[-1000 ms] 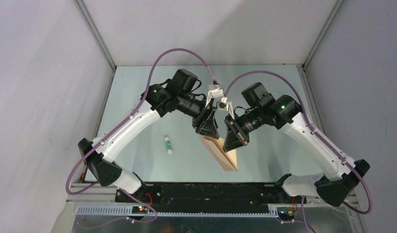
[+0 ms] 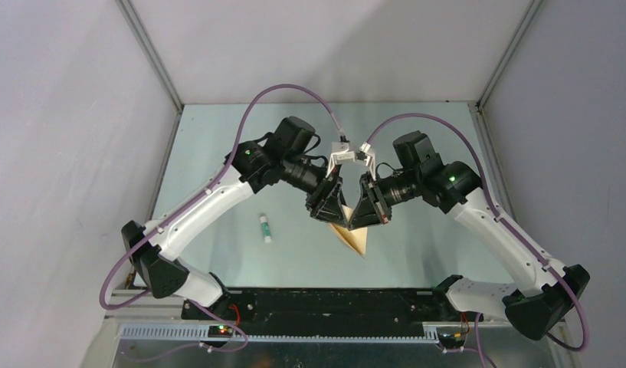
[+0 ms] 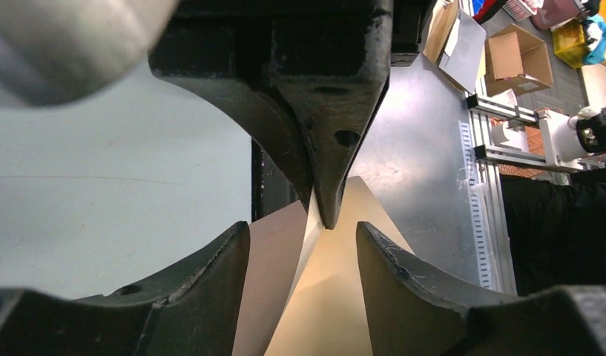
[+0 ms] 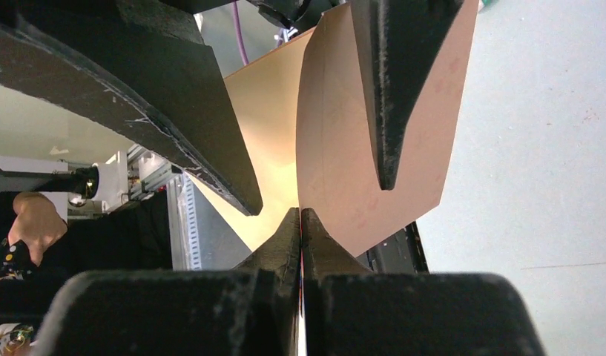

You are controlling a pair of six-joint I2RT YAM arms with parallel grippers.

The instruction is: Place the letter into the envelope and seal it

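Observation:
A tan, folded paper envelope (image 2: 355, 239) hangs below my two grippers, which nearly touch in the top view. My right gripper is shut on its edge, the paper passing in a thin line between the tips. Seen from the left wrist, the right fingers (image 3: 329, 185) pinch the ridge where two tan panels (image 3: 344, 259) meet. My left gripper has its fingers apart, one on each side of the envelope. From the right wrist, those left fingers (image 4: 385, 111) show a clear gap between them. I cannot make out a separate letter.
A white and green glue stick (image 2: 265, 228) lies on the pale table (image 2: 217, 264), left of the envelope. The table around it is clear. Beyond the front edge runs a dark strip (image 2: 332, 310).
The right gripper has come up to the left one, closing most of the gap between them. The envelope has turned, and less of it shows below the grippers.

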